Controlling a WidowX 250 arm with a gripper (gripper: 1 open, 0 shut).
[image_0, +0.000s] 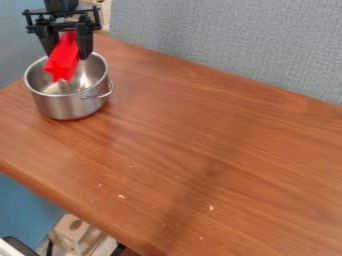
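My black gripper is at the top left, shut on a red block that hangs tilted over the mouth of a steel pot with a wire handle. The pot stands near the left end of the wooden table. The block's lower part is over or inside the pot; its exact depth is hard to tell.
The wooden table is clear to the right and front of the pot, apart from a few small specks. A grey padded wall runs along the back. Small wooden items lie below the table's front left edge.
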